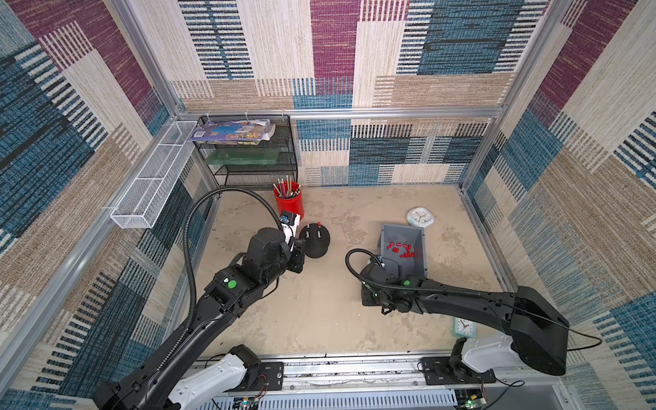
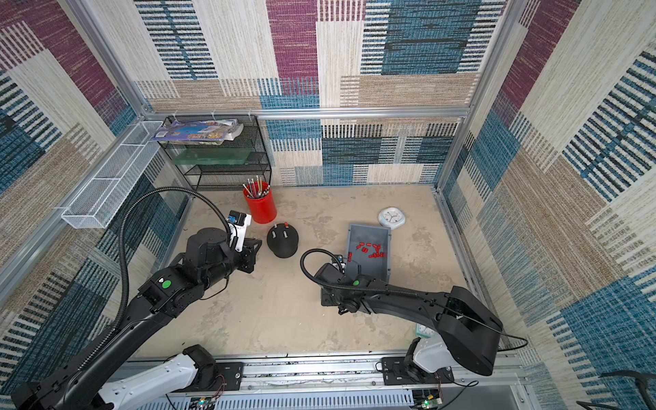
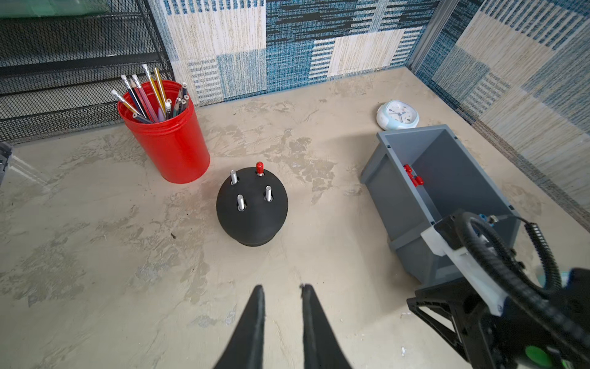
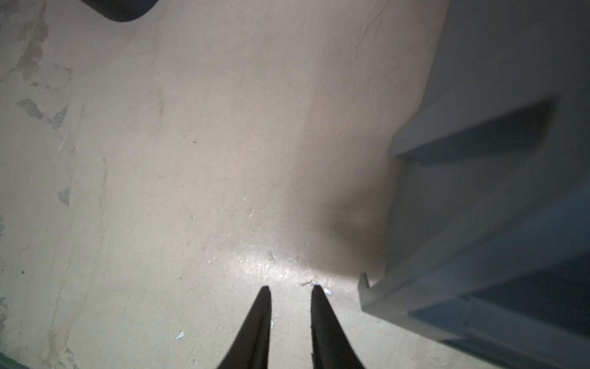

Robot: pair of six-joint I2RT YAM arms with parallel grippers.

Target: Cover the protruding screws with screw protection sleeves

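A round black base [image 3: 252, 218] stands on the table with upright metal screws. Three of them are bare: the front left screw [image 3: 241, 202], the back left screw [image 3: 233, 177] and the right screw [image 3: 268, 193]. A red sleeve [image 3: 260, 168] covers the screw at the back. Loose red sleeves [image 1: 399, 250] lie in the grey bin [image 1: 425, 256]. In the left wrist view my left gripper is partly open and empty, in front of the base. Beside the bin's wall, my right gripper has its fingers apart with only tabletop showing between them.
A red cup of pencils [image 3: 175, 147] stands behind and left of the base. A round white clock [image 1: 420, 216] sits behind the bin. The wire shelf [image 1: 253, 177] fills the back left corner. Bare table lies between the base and the bin.
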